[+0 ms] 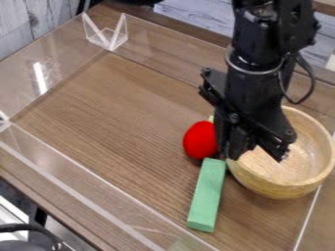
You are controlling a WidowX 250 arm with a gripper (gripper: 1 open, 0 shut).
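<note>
The black gripper (233,145) hangs over the left side of a light wooden bowl (291,172) at the right. A red round object (199,138) sits just left of the gripper's lower end, partly hidden behind it. A green block (206,196) lies on the table below, left of the bowl. The fingertips are dark and overlapped by the gripper body, so what is between them is hidden.
The wooden table (92,127) is mostly clear on the left. A clear, V-shaped plastic holder (108,31) stands at the back left. Dark cables run along the lower left edge.
</note>
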